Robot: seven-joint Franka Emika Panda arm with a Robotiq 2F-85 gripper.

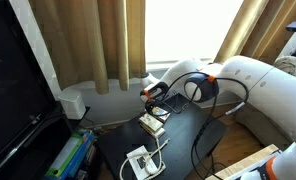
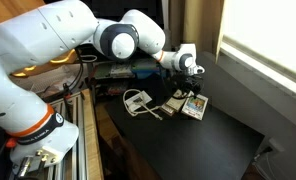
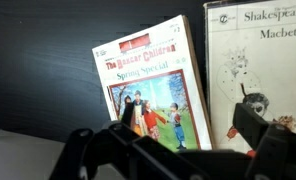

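Two books lie flat on the dark tabletop. The wrist view shows The Boxcar Children Spring Special (image 3: 153,85), set at a slant with a colourful picture of children. To its right is the pale Shakespeare Macbeth book (image 3: 256,60), partly cut off by the frame edge. My gripper is open above them, its fingers wide apart and nothing held between them. The fingers cover part of the books' lower ends. From the side, the books (image 2: 195,107) sit below my gripper at the table's far end.
A white box-like device (image 1: 142,162) with a white cable lies on the table near the books. Colourful items (image 1: 66,155) stand at the left, outside the table. Beige curtains (image 1: 88,40) hang behind. Much of the dark table (image 2: 188,150) is bare.
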